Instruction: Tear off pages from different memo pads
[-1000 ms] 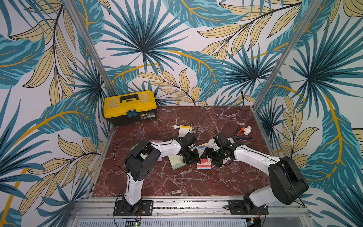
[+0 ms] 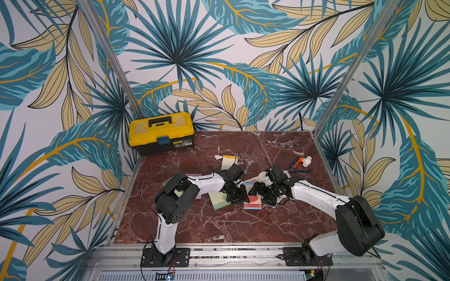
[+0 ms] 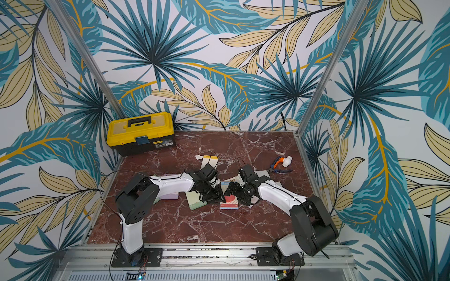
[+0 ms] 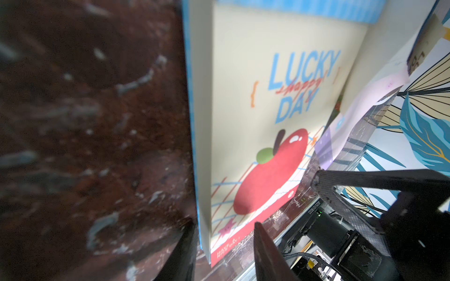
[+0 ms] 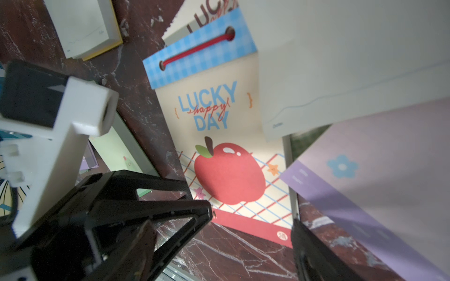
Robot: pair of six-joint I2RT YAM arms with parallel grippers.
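Observation:
The apple-printed "Lucky Day" memo pad (image 5: 229, 173) lies flat between both arms, its blue checked binding (image 5: 199, 49) at the far end. In the left wrist view, the parted fingers of my left gripper stand at the lower corner of the pad (image 4: 271, 182); contact is unclear. My right gripper is also parted, its fingers near the pad's lower end, which is seen between them. From above, the left gripper (image 2: 244, 199) and right gripper (image 2: 262, 196) face each other across the pad and hide parts of it.
Loose white paper (image 5: 356, 65) and a lilac sheet (image 5: 375, 178) overlap the pad's right side. A green pad (image 2: 218, 200) sits under the left arm; a yellow-topped pad (image 2: 229, 161) is behind. A toolbox (image 2: 161, 133) and pliers (image 2: 300, 164) stand farther back. The front table is clear.
The right arm's elbow has shifted very slightly to the right. The left arm and the apple pad look unchanged.

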